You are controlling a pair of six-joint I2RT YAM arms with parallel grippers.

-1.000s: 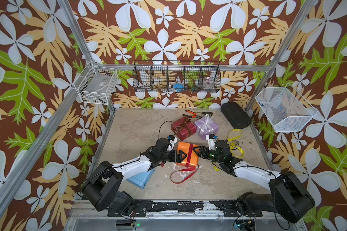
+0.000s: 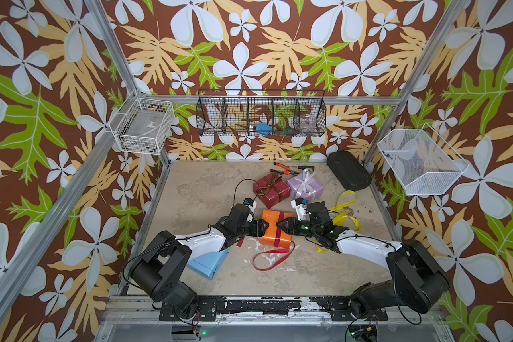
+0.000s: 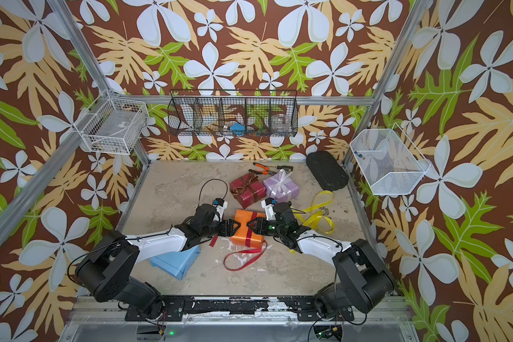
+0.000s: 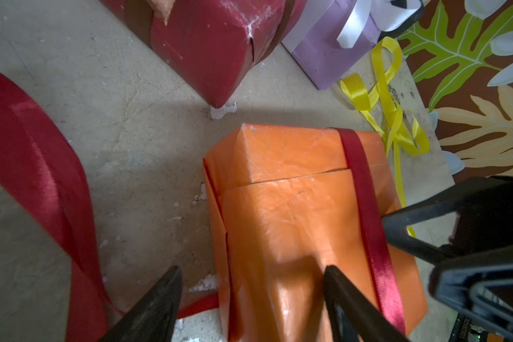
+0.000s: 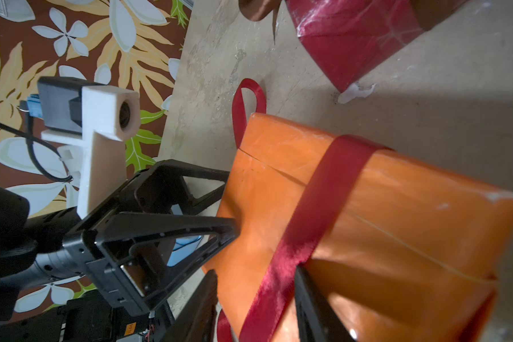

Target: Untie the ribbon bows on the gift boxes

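Note:
The orange box (image 2: 270, 222) lies between my grippers with a red ribbon (image 5: 325, 193) across it; a loose red loop (image 2: 270, 265) lies in front. My left gripper is shut on the box's left end. My right gripper is part open over the red band, one fingertip beside the ribbon on the box. Behind, the dark red box (image 2: 268, 195) has a brown bow and the lilac box (image 3: 279, 193) a white bow. Yellow ribbon (image 4: 393, 108) lies loose at the right.
A blue box (image 2: 205, 268) sits front left, partly under my left arm. Pliers (image 2: 285, 168) and a black pouch (image 2: 348, 171) lie at the back. Wire baskets hang on the frame. The table's left rear is clear.
My left gripper has shifted slightly left since a second ago, the box barely moving.

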